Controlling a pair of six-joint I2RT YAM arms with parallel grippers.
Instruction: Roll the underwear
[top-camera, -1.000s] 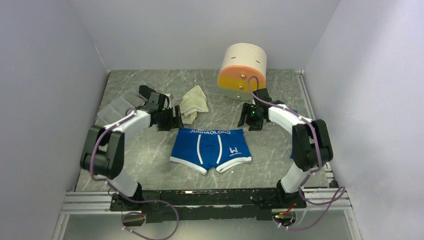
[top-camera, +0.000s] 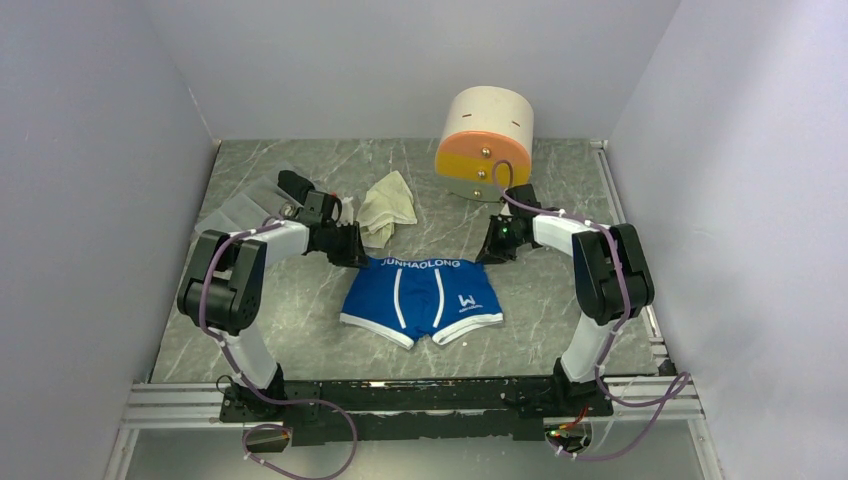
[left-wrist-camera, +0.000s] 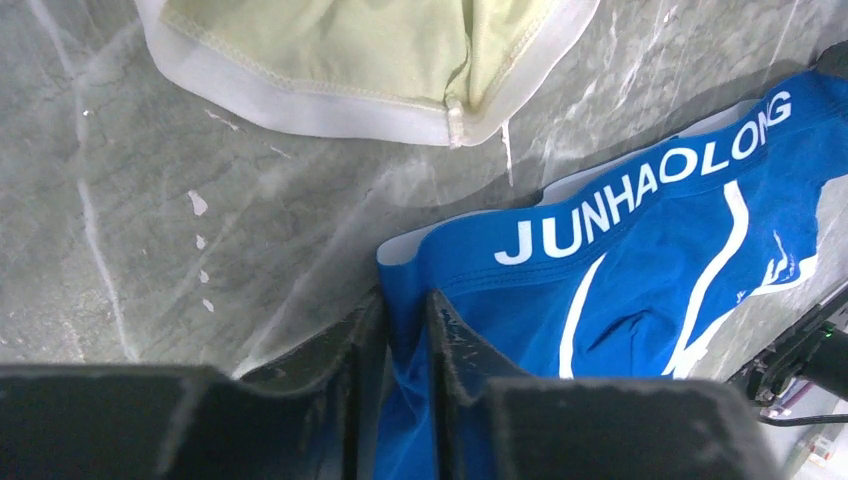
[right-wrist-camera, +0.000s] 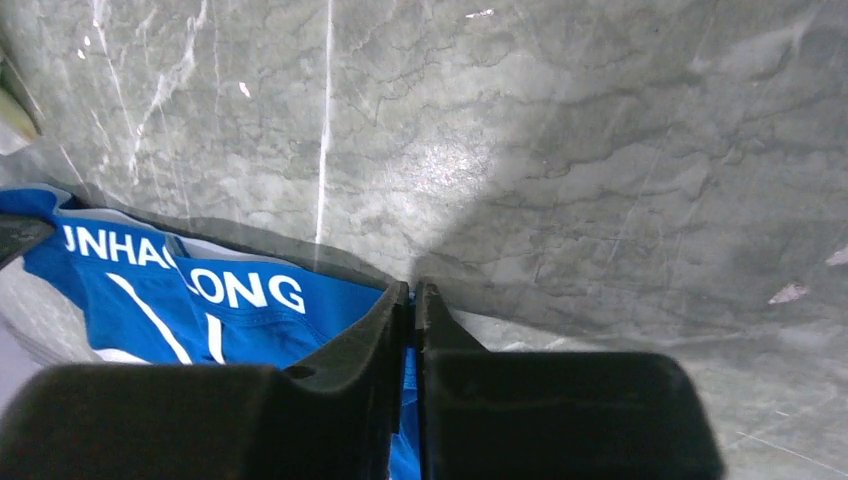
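Observation:
Blue boxer underwear (top-camera: 422, 295) with white stripes and white leg hems lies spread flat, its lettered waistband toward the back. My left gripper (top-camera: 362, 260) is at the waistband's left corner. In the left wrist view, its fingers (left-wrist-camera: 340, 360) close in on both sides of a raised fold of blue cloth (left-wrist-camera: 405, 300). At the right corner, my right gripper (top-camera: 483, 258) has its fingers (right-wrist-camera: 375, 350) drawn close together, a narrow strip of blue cloth showing between them. Both corners still rest at table level.
A pale yellow cloth (top-camera: 387, 208) lies just behind the left gripper. Beyond the right gripper stands a rounded drawer cabinet (top-camera: 487, 130). A divided tray (top-camera: 243, 210) sits at back left. In front of the underwear, the table (top-camera: 300, 350) is clear.
Both grippers have come down and inward onto the waistband corners, and their fingers have narrowed from open. The waistband corners are drawn in slightly; the rest of the underwear stays flat.

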